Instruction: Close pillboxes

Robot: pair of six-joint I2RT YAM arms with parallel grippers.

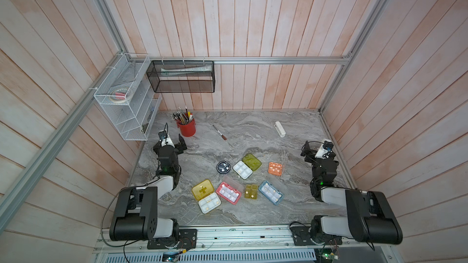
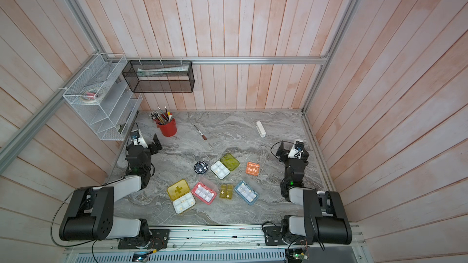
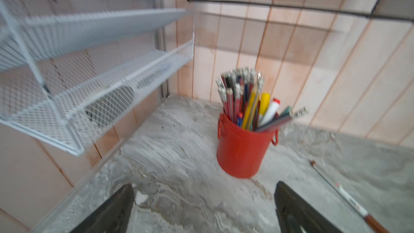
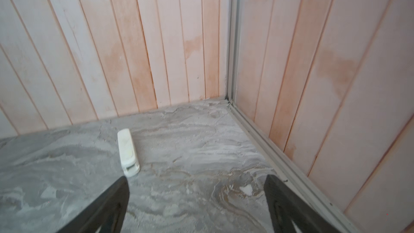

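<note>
Several pillboxes lie mid-front on the table, among them open ones: yellow (image 1: 202, 189), red (image 1: 229, 192), olive-lidded (image 1: 251, 161) and blue (image 1: 270, 192). A small olive box (image 1: 251, 191), an orange box (image 1: 275, 168) and a dark round case (image 1: 223, 167) lie among them; their lid states are hard to tell. My left gripper (image 1: 169, 141) is raised at the left, open and empty, facing the pen cup. My right gripper (image 1: 316, 147) is raised at the right, open and empty, facing the back wall.
A red pen cup (image 1: 186, 128), a knife (image 1: 219, 132) and a white oblong object (image 1: 279, 129) lie toward the back. A white wire rack (image 1: 126, 112) and black mesh basket (image 1: 180, 82) hang on the walls. The table's back middle is clear.
</note>
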